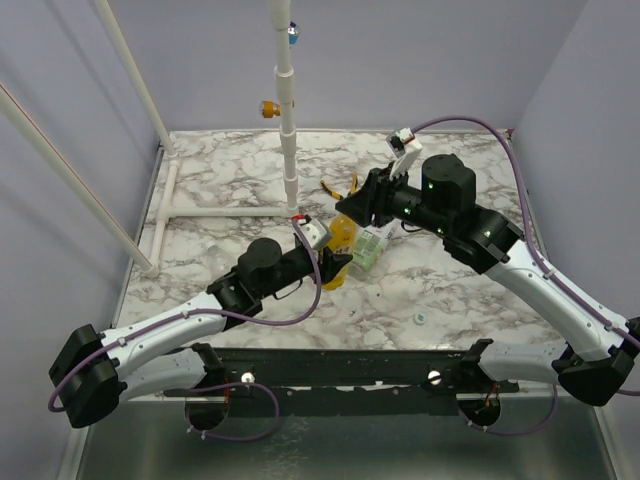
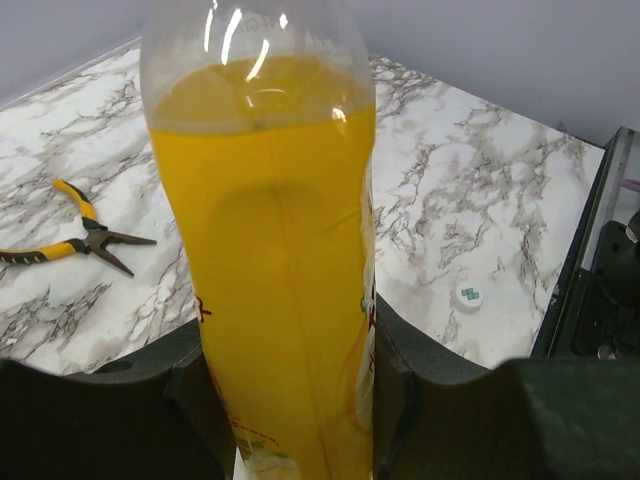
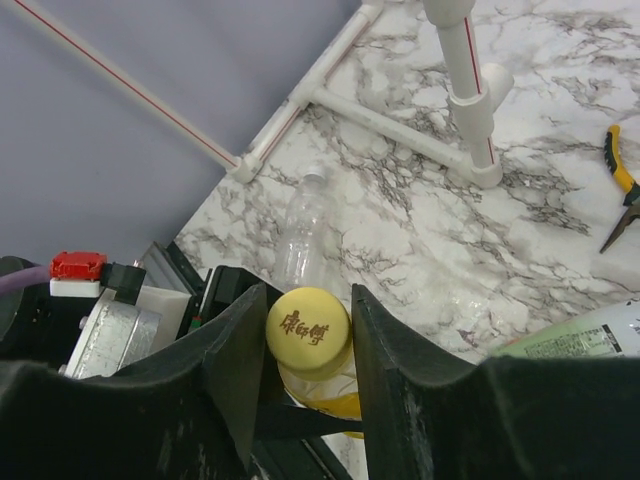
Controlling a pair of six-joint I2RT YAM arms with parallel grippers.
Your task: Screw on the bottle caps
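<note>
My left gripper (image 1: 326, 262) is shut on a bottle of orange drink (image 2: 270, 280), held upright in front of the left wrist camera. Over its top my right gripper (image 1: 357, 203) has a yellow cap (image 3: 309, 328) between its fingers; whether they press on it is hard to tell. A white cap (image 2: 467, 295) lies on the marble table. A clear empty bottle (image 3: 305, 225) lies at the left of the table, and a green-labelled bottle (image 3: 565, 343) lies to the right of the held one.
Yellow-handled pliers (image 2: 75, 240) lie at the back middle. A white pipe frame (image 1: 220, 212) stands at the back left. The marble table (image 1: 470, 300) is mostly clear at the right.
</note>
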